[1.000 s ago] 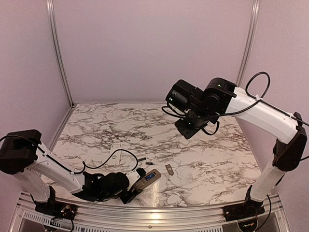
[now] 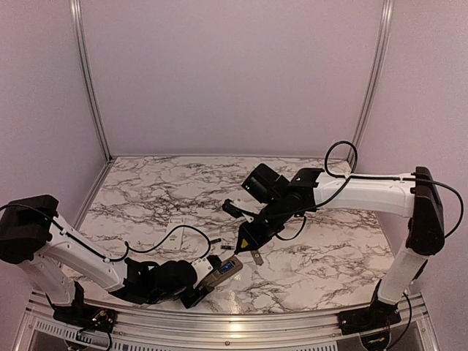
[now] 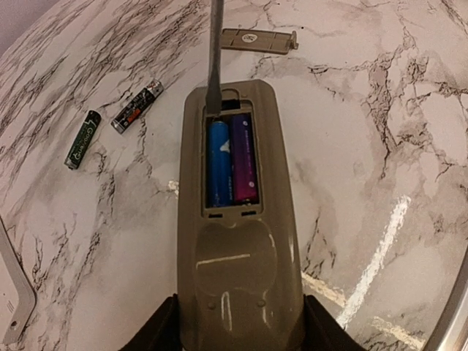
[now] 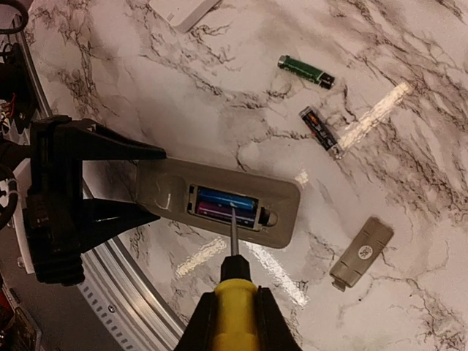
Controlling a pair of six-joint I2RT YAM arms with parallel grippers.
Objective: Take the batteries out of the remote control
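My left gripper is shut on the lower end of the beige remote (image 3: 238,263), whose open compartment holds a blue battery (image 3: 218,161) and a purple battery (image 3: 243,157). My right gripper is shut on a yellow-handled screwdriver; its metal tip is over the compartment's top end in the left wrist view. The battery cover (image 3: 257,41) lies apart on the marble table. A green battery (image 4: 305,72) and a black battery (image 4: 319,131) lie loose beside the remote.
A white flat object (image 4: 179,9) lies beside the left arm. The metal table edge (image 2: 227,312) runs close along the front. The back of the marble table (image 2: 190,175) is clear.
The right arm has come down and leftward, bringing the screwdriver to the remote's compartment. The left arm and remote look unchanged.
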